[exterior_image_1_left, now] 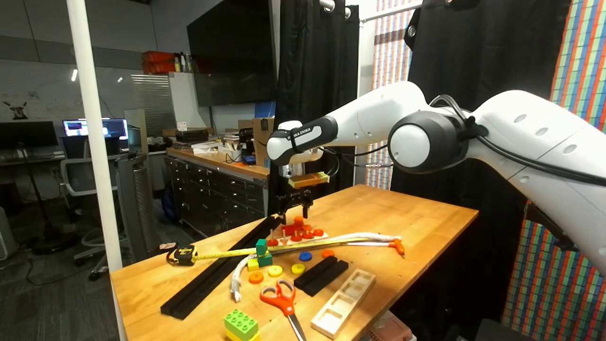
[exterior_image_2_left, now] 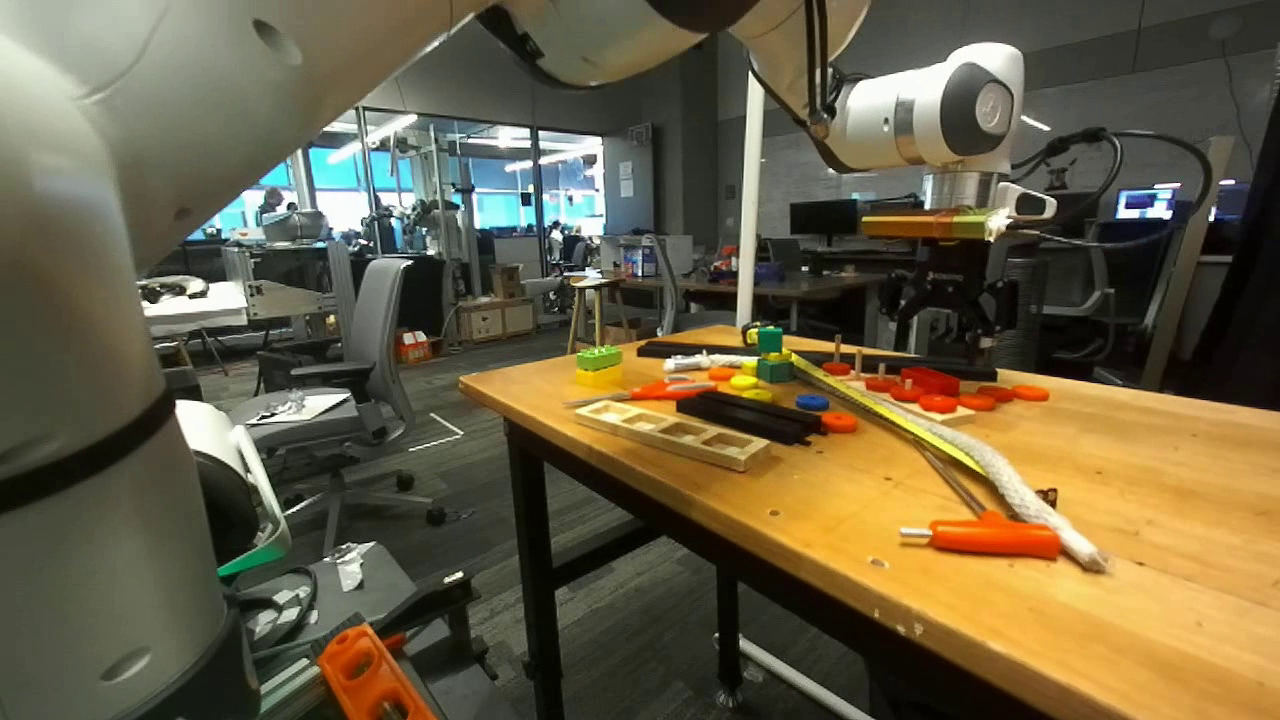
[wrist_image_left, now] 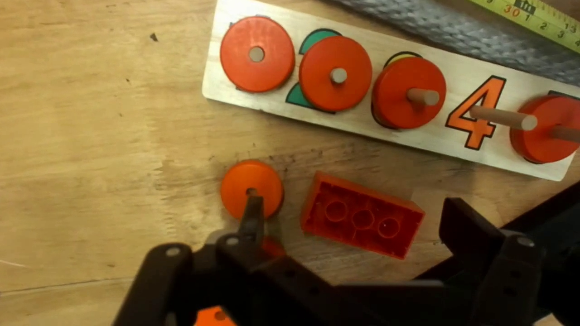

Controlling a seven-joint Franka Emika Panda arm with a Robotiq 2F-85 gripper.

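Observation:
My gripper is open above the table, its fingers wide apart with nothing held. Between them in the wrist view, lower down, lies a red toy brick [wrist_image_left: 363, 217] with its hollow side up. The left finger [wrist_image_left: 251, 217] partly covers an orange disc [wrist_image_left: 251, 184] beside the brick. A wooden number board [wrist_image_left: 321, 130] lies alongside, with several red discs [wrist_image_left: 337, 73] on its pegs and one bare peg by the 4. In exterior view 2 the gripper [exterior_image_2_left: 945, 338] hangs behind the board, near the red brick.
A white rope [exterior_image_2_left: 1020, 486] and yellow tape measure [exterior_image_2_left: 900, 414] run beside the board. Black rails [exterior_image_1_left: 221, 270], scissors [exterior_image_1_left: 282, 301], green blocks [exterior_image_1_left: 262, 248], a wooden tray [exterior_image_1_left: 344, 303] and an orange-handled tool [exterior_image_2_left: 996, 536] occupy the table. The table's far right [exterior_image_1_left: 392, 210] is clear.

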